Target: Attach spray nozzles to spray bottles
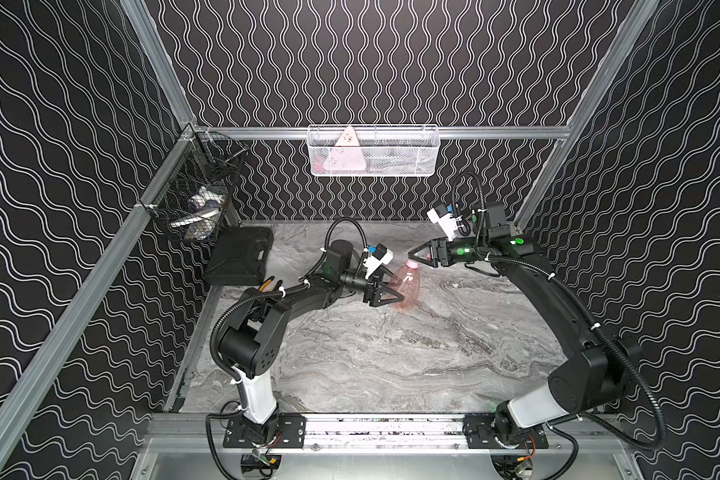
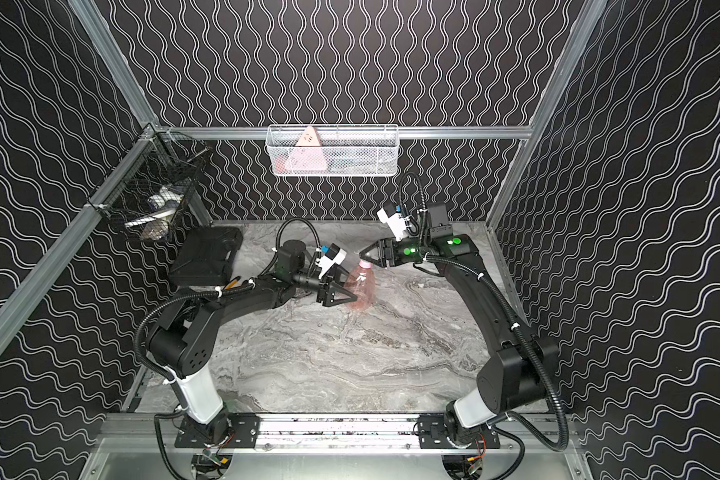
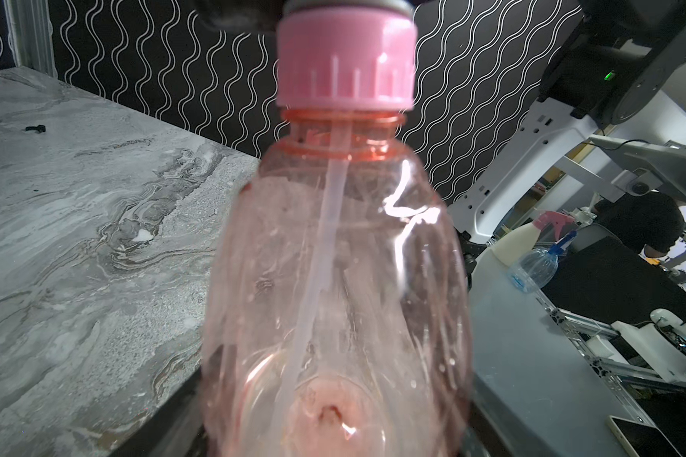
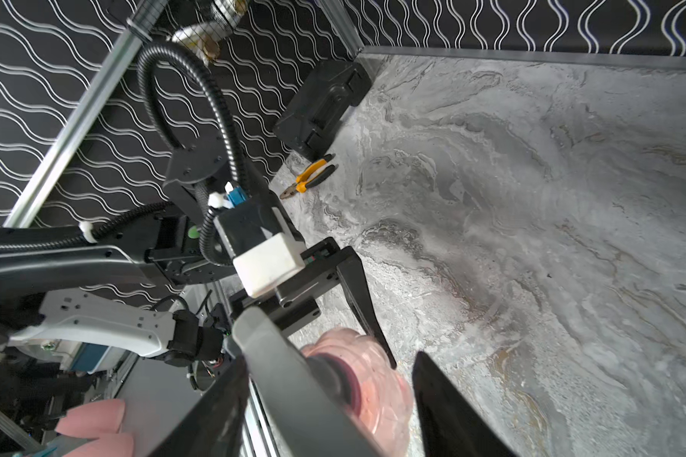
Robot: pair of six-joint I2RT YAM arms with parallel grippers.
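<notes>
The clear pink spray bottle [image 1: 406, 286] stands mid-table, a pink collar [image 3: 347, 59] on its neck and a pale dip tube [image 3: 324, 251] inside. My left gripper [image 1: 389, 290] has its fingers around the lower body; the bottle hides most of them in the left wrist view, so firm contact cannot be told. Over the bottle's top, my right gripper holds its fingers apart, the pale nozzle head [image 4: 301, 388] between them and nearer the left finger. A gap shows towards the right finger. The nozzle's seating under the right gripper is mostly hidden.
A black case [image 1: 240, 254] and orange-handled pliers [image 4: 308, 176] lie at the table's left. A white mesh basket [image 1: 376, 164] hangs on the back rail, a black wire basket [image 1: 196, 192] at left. The front half of the table is clear.
</notes>
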